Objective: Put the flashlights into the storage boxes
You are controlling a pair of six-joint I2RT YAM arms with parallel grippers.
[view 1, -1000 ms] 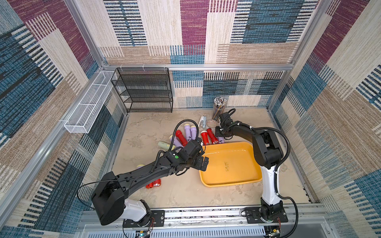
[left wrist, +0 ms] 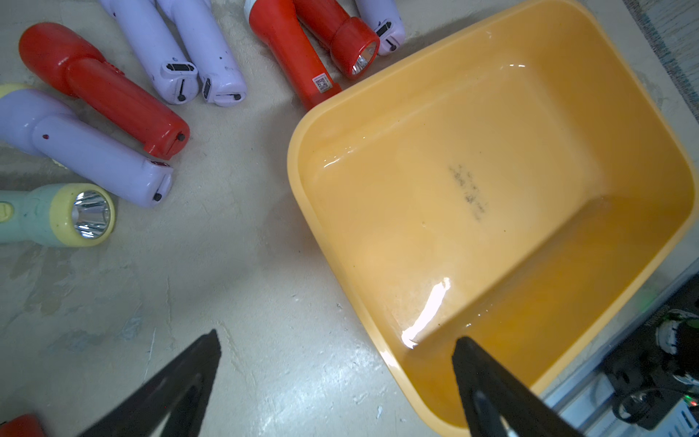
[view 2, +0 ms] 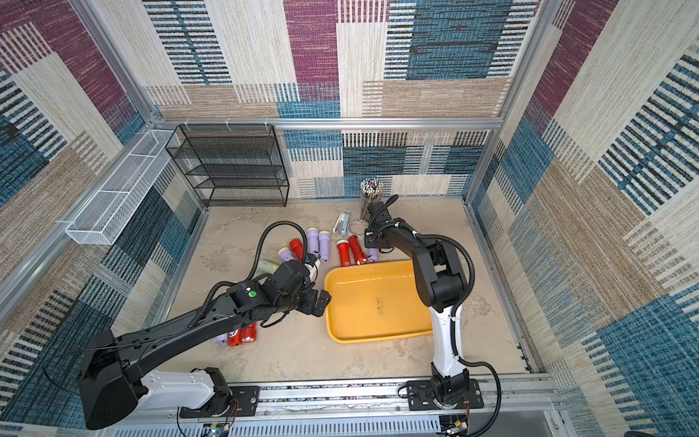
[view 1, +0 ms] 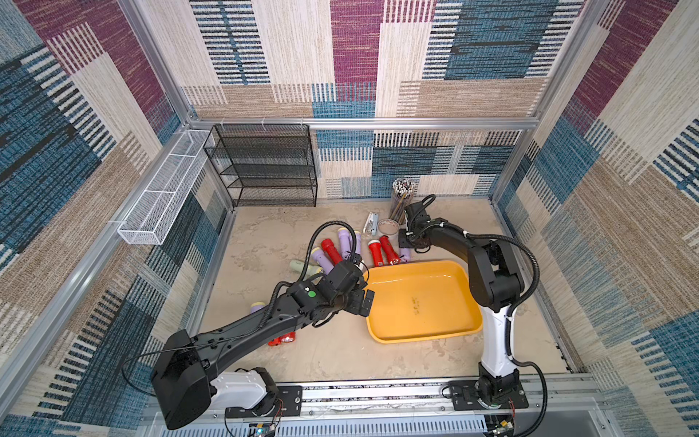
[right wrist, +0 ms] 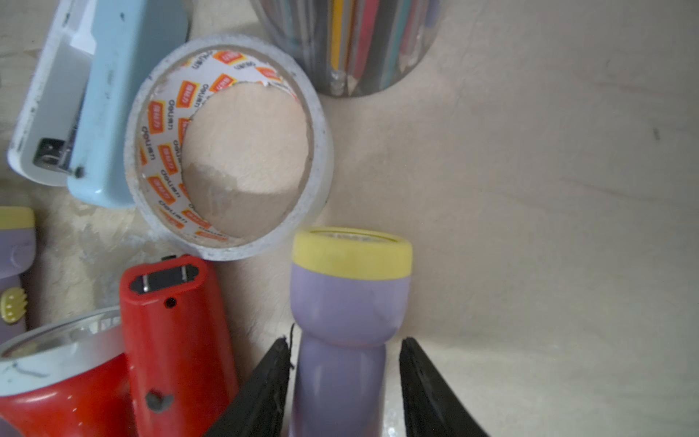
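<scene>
In the right wrist view, a purple flashlight (right wrist: pixel 340 393) with a yellow rim lies lens end away on the table, and my right gripper is shut on its body, one finger (right wrist: pixel 271 382) along each side. My left gripper is open and empty, over the left rim of the yellow box (left wrist: pixel 466 182), whose floor is bare. Behind and left of the box lie several flashlights: red (left wrist: pixel 120 102), purple (left wrist: pixel 94 153) and pale green (left wrist: pixel 62 215). Two red flashlights (view 2: pixel 343 252) lie left of my right gripper. More red flashlights (view 2: pixel 242 335) show partly below the left arm.
A tape roll (right wrist: pixel 225 240) touches or nearly touches the held flashlight's head. A stapler (right wrist: pixel 120 102) and a pencil cup (right wrist: pixel 349 43) stand behind. The black wire rack (view 1: pixel 265 167) and white wire basket (view 1: pixel 164 196) are at the left. The table's right side is clear.
The left arm has drawn slightly to the left, away from the box's inside. My right gripper has shifted a little to the right at the purple flashlight; the loose flashlights look unmoved.
</scene>
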